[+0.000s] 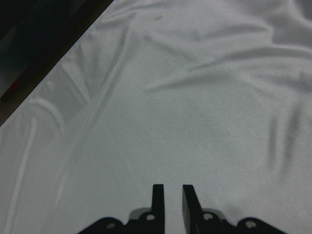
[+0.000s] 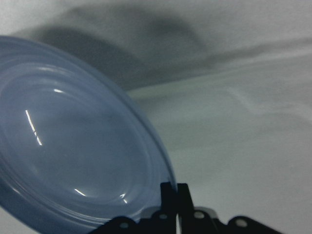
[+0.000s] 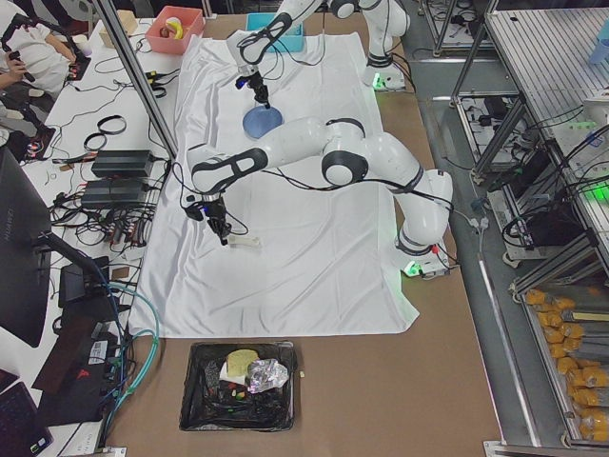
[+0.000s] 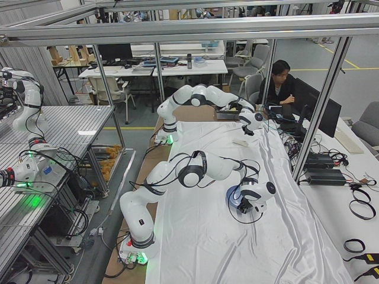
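A blue plate [image 3: 262, 121] is held up just above the white cloth [image 3: 285, 276]; in the right wrist view its rim [image 2: 97, 78] runs down between the fingertips of my right gripper, which is shut on it. A small pale, flat object [image 3: 245, 241] lies on the cloth beside my left gripper [image 3: 225, 238]. In the left wrist view my left gripper stands open over bare cloth, with nothing between its fingers.
A black tray [image 3: 238, 409] with food items sits beyond the cloth's edge. A pink box [image 3: 174, 40] and a blue basket [image 3: 295, 43] stand at the other end. Cables and a monitor [image 3: 19, 248] crowd the side table. Much of the cloth is clear.
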